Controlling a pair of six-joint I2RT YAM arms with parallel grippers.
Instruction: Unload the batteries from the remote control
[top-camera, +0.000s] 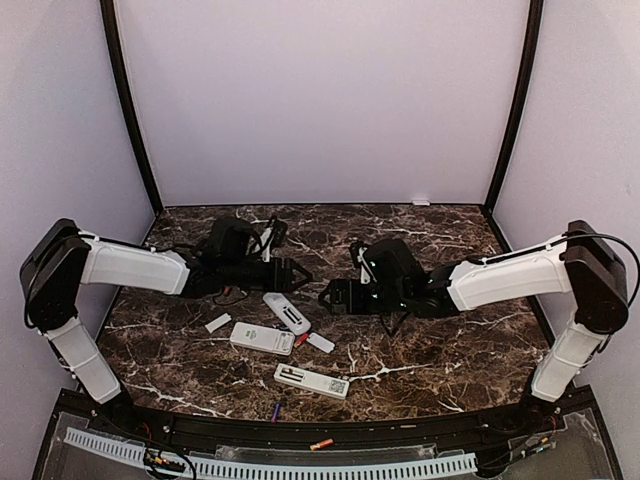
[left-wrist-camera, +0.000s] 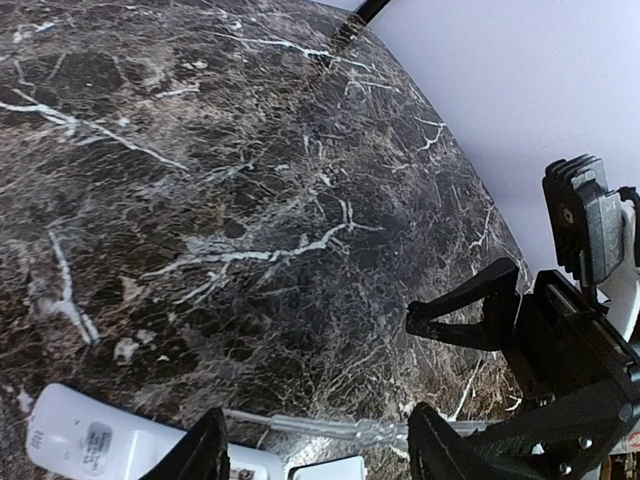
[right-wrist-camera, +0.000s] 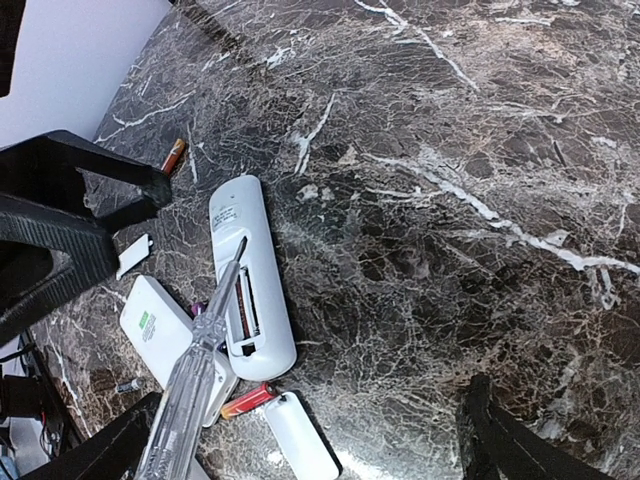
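A white remote (right-wrist-camera: 255, 280) lies in the middle with its battery bay open and a battery inside; in the top view (top-camera: 287, 312) it is between the grippers. My left gripper (top-camera: 287, 270) hangs above the remote's far end, fingers apart, with a clear-handled screwdriver between them; the remote's end (left-wrist-camera: 120, 440) shows below it in the left wrist view. My right gripper (top-camera: 340, 293) hangs right of the remote, open and empty. A red battery (right-wrist-camera: 247, 400) lies beside the remote's near end, next to a small white cover (right-wrist-camera: 300, 435).
Another white remote (top-camera: 262, 338) lies front-left, a long white one (top-camera: 310, 382) in front. A small white piece (top-camera: 218, 323) lies left; a blue battery (top-camera: 276, 410) lies near the front edge. The back and right of the marble table are clear.
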